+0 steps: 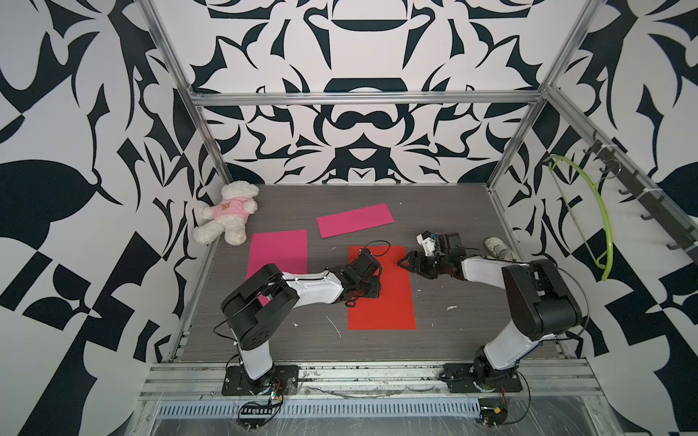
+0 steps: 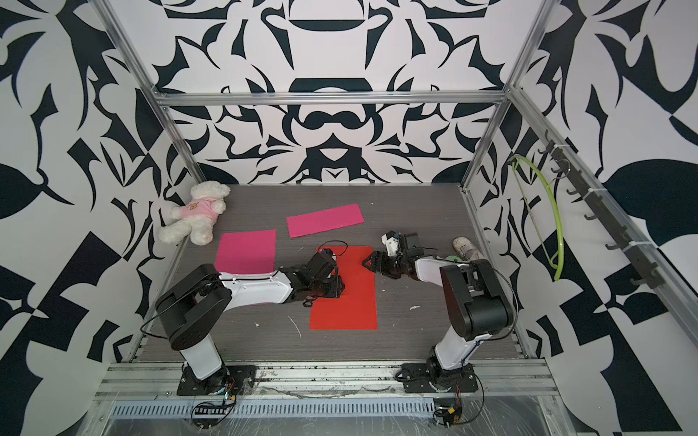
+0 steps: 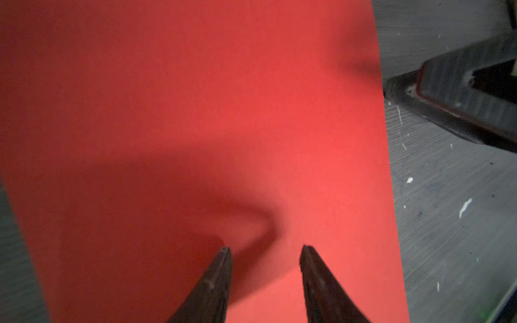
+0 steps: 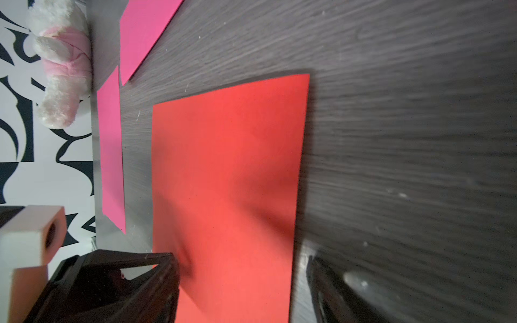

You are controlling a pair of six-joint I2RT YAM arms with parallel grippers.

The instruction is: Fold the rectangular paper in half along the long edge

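Note:
The red rectangular paper [image 1: 392,309] lies unfolded on the dark table, its long sides running near to far. My left gripper points down over its middle; red shows between its narrowly spaced fingers, and I cannot tell whether they grip any paper. At the paper's right long edge, toward the far half, is my right gripper. Its fingers stand apart in the right wrist view, one finger over the paper and the other over bare table just past the edge. Contact with the paper cannot be made out.
One pink sheet [image 1: 278,250] lies left, partly under the left arm. A narrow pink strip [image 1: 354,220] lies beyond the paper. A white teddy bear [image 1: 231,210] sits far left, and a beige shoe-like object [image 1: 498,247] far right. Table nearer than the right gripper is clear.

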